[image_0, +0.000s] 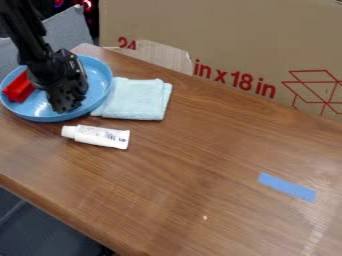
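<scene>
My black gripper (59, 84) reaches down from the top left into a blue round plate (87, 103), its fingers hard to make out against one another. A red object (19, 86) lies in the plate at its left side, beside the gripper and partly hidden by it. Whether anything is between the fingertips cannot be seen.
A folded light blue cloth (134, 98) lies right of the plate, and a white tube (95, 136) lies in front of it. A blue tape strip (286, 187) is at the right. A cardboard box (227, 40) stands behind; the table's middle is clear.
</scene>
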